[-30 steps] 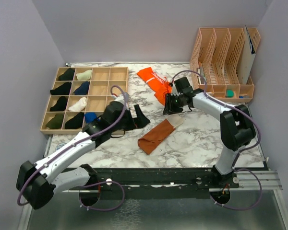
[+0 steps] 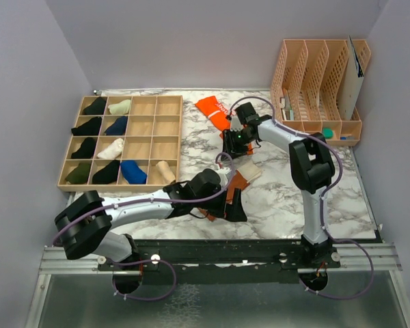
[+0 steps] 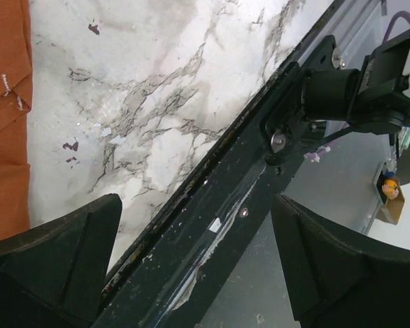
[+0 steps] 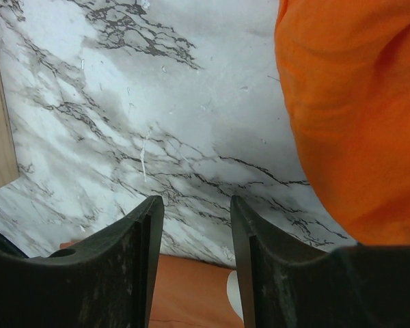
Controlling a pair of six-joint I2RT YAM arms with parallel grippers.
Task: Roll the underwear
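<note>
The folded rust-brown underwear point(image 2: 238, 182) lies on the marble table with its pale waistband end point(image 2: 250, 170) toward the back right. My left gripper point(image 2: 231, 212) hovers over its front end and hides part of it. In the left wrist view the fingers point(image 3: 61, 253) stand wide apart with only table and its edge between them; the brown cloth point(image 3: 5, 137) shows at the left border. Behind the garment is my right gripper point(image 2: 232, 149), by the bright orange cloth. Its fingers point(image 4: 145, 239) are apart and empty, with brown cloth point(image 4: 191, 287) visible beyond.
A bright orange cloth point(image 2: 212, 109) lies flat at the back. The wooden sock tray point(image 2: 144, 108) fills the left, and a peach divided rack point(image 2: 294, 75) stands back right. Bare marble point(image 2: 314, 198) spreads at the front right.
My left arm has swung right and toward the front, from beside the tray to over the underwear's front end. The right gripper has shifted left and slightly back, toward the orange cloth.
</note>
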